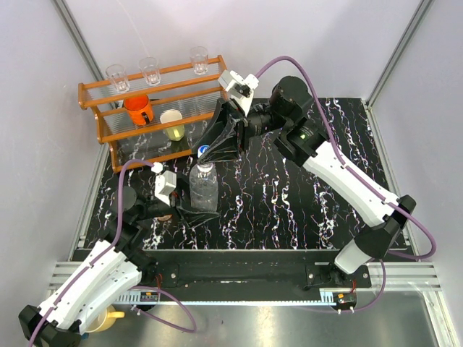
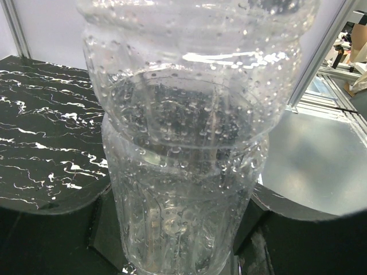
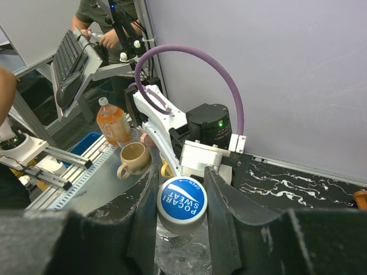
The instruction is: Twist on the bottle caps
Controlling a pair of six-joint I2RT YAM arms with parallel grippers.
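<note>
A clear plastic bottle [image 1: 204,189] stands upright over the left half of the table, water drops showing on its wall in the left wrist view. My left gripper [image 1: 189,200] is shut around the lower part of the bottle [image 2: 183,166]. At the bottle's top, my right gripper [image 1: 210,148] is shut on the blue and white cap [image 3: 182,205], one finger on each side of it. The cap [image 1: 203,150] is at the bottle's mouth. Whether its thread has caught cannot be told, since the fingers hide most of the neck.
A wooden rack [image 1: 163,97] at the back left holds glasses, an orange mug [image 1: 139,110] and a pale cup [image 1: 172,125]. The table's right half [image 1: 304,202] is clear. An orange bottle [image 3: 113,121] and a tan mug [image 3: 135,159] stand beyond the left arm.
</note>
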